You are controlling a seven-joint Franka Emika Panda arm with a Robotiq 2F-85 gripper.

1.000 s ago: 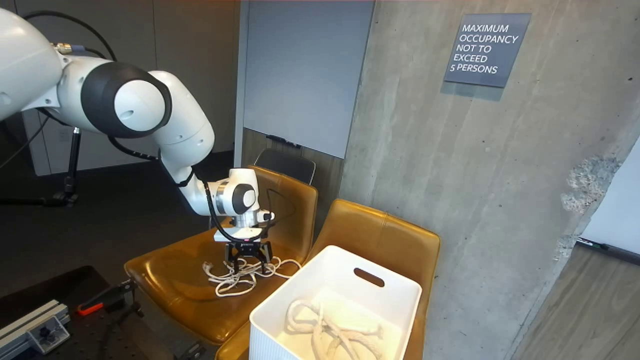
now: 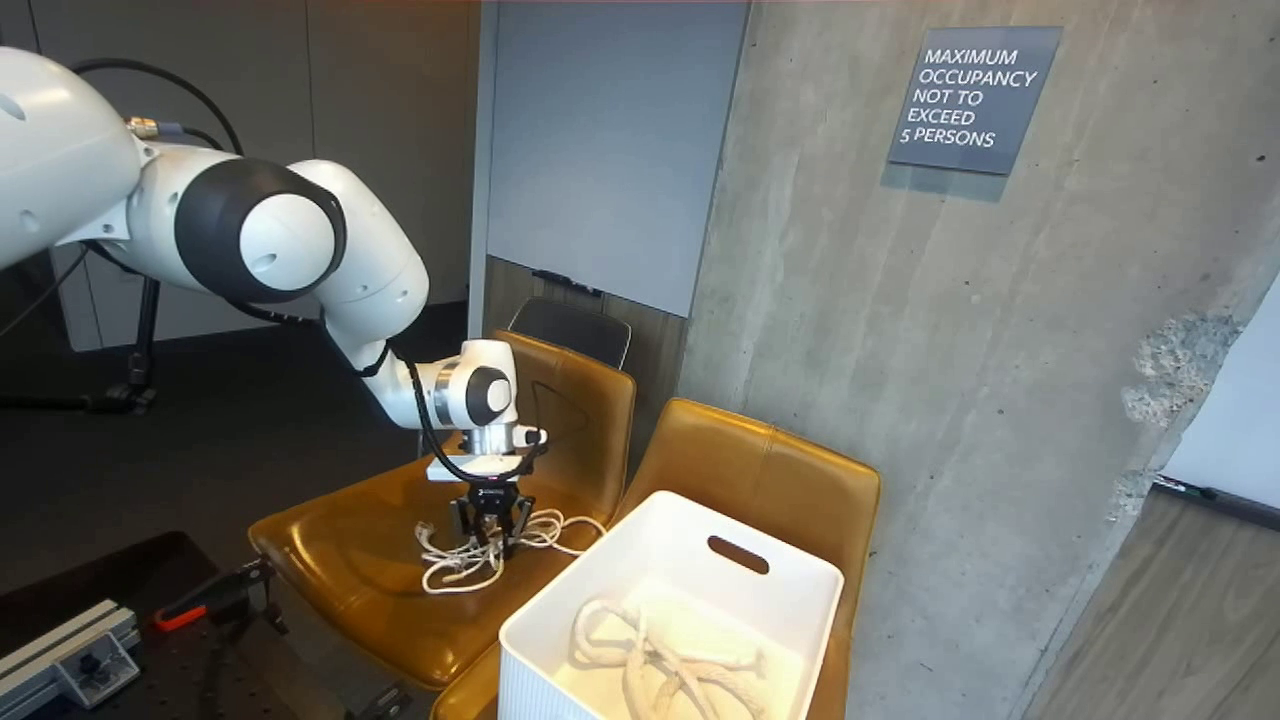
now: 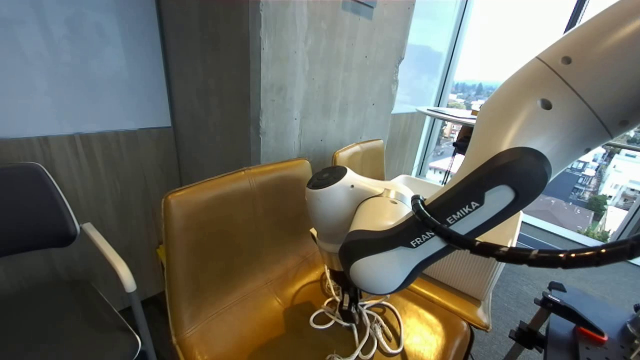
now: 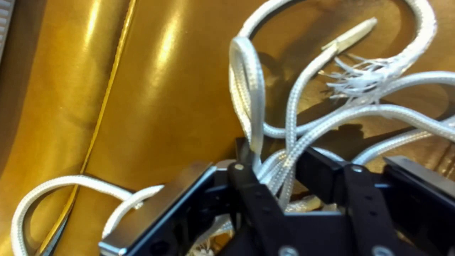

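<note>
A tangled white rope (image 2: 463,566) lies on the seat of a tan leather chair (image 2: 348,528). My gripper is down at the rope, its fingers part open on either side of several strands. In the wrist view some rope loops stand up between the black fingers, while frayed and taped ends spread out beyond them. Exterior view 2 shows the gripper (image 3: 349,312) low over the seat with rope (image 3: 384,327) around it. Whether the fingers touch the strands is hard to tell.
A white bin (image 2: 546,636) with thick beige rope (image 2: 654,660) inside stands on a second tan chair (image 2: 768,468), right beside the first. The chair's backrest (image 3: 240,240) rises close behind the gripper. A dark table with a clamp (image 2: 210,596) is at front left.
The fingers were wide apart and are now closer together around the rope strands. The arm's upper links have dipped slightly, and part of the rope is drawn in toward the gripper.
</note>
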